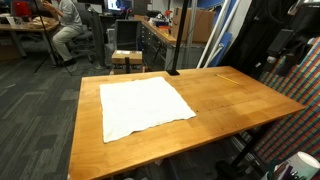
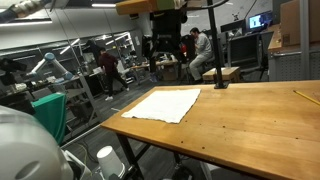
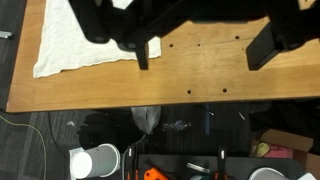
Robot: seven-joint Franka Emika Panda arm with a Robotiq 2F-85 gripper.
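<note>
A white cloth (image 1: 145,106) lies spread flat on the wooden table (image 1: 225,110), toward its left half. In exterior view 2 the same cloth (image 2: 165,104) shows a few faint creases. My gripper is open, with bare tabletop visible between its widely parted dark fingers. It hangs high over the table; in the wrist view the cloth (image 3: 75,50) is left of the fingers, partly behind the left finger. A thin yellow stick (image 1: 230,81), perhaps a pencil, rests near the table's far right edge.
A dark post (image 1: 184,40) rises behind the table's back edge. Below the near edge are a white cup (image 3: 100,160) and assorted tools on the floor side. The table's right half is mostly clear. Someone sits in the background.
</note>
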